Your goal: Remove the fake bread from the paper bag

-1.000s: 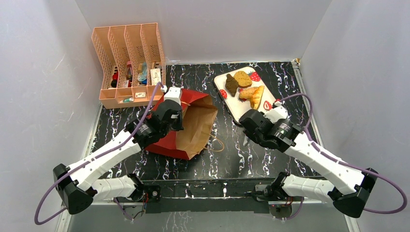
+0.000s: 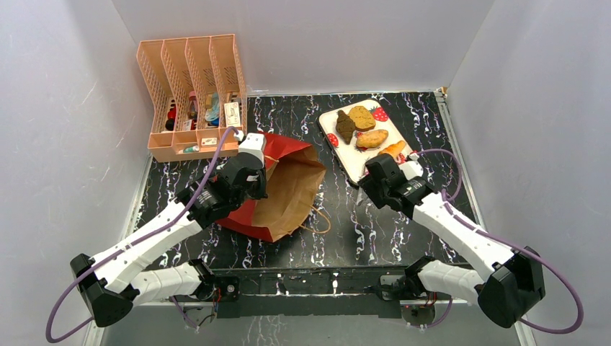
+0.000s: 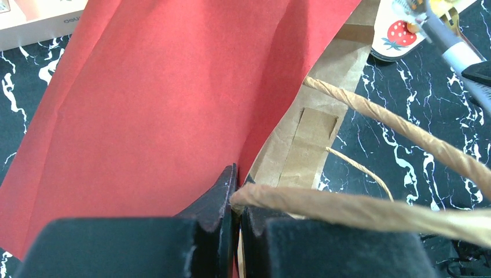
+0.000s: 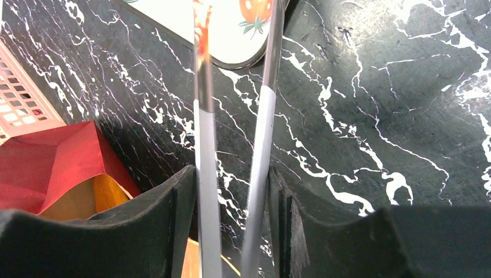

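The paper bag (image 2: 292,191), red outside and brown inside, lies tipped with its mouth to the right; its visible inside holds no bread. My left gripper is shut on the red edge of its mouth. Between the fingers of my right gripper sit metal tongs (image 4: 204,156) with grey grips, their two legs apart. On the strawberry-patterned tray (image 2: 336,153) are a croissant-like bread (image 2: 394,148), an oval bread (image 2: 372,138), a dark brown bread (image 2: 345,125) and a tan slice (image 2: 362,118). Nothing shows between the tong legs.
An orange compartment rack (image 2: 191,144) with small items stands at the back left, close behind the bag. Twisted paper handles (image 3: 405,124) stick out from the bag's mouth. Bare marbled tabletop (image 2: 389,238) lies in front of the tray.
The croissant-like bread has gone from overlapping the oval bread to lying lower on the tray. My right arm has shifted slightly left; the left arm and bag have edged left.
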